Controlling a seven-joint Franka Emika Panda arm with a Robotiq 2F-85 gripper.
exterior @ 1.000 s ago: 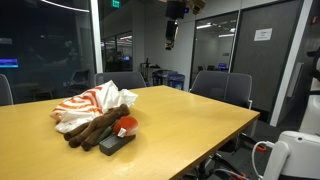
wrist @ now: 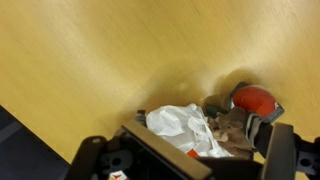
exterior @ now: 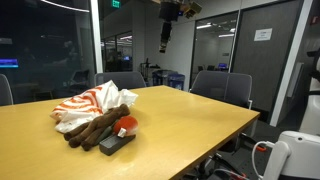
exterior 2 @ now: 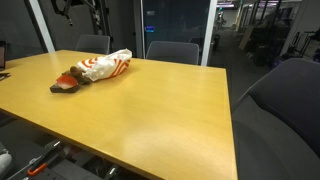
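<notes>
High above the table hangs my gripper; its two dark fingers stand wide apart in the wrist view, open. Below them the crumpled white bag (exterior: 94,104) with red-orange stripes lies on the table. A brown plush toy (exterior: 97,127), long and limp, rests against the bag's near side. Beside the toy are a round red object (wrist: 255,100) and a dark grey block-like item (exterior: 118,142), touching or nearly so. Part of the bag and toy is hidden behind the gripper in the wrist view.
The wooden table (exterior 2: 170,100) is bare over most of its surface, away from this cluster. Chairs (exterior 2: 173,52) stand along its far side, and another large dark chair (exterior 2: 288,90) is beyond the right edge.
In exterior view 1 my gripper has shifted slightly left, still high over the table. The bag, toy, red object and dark item have not moved.
</notes>
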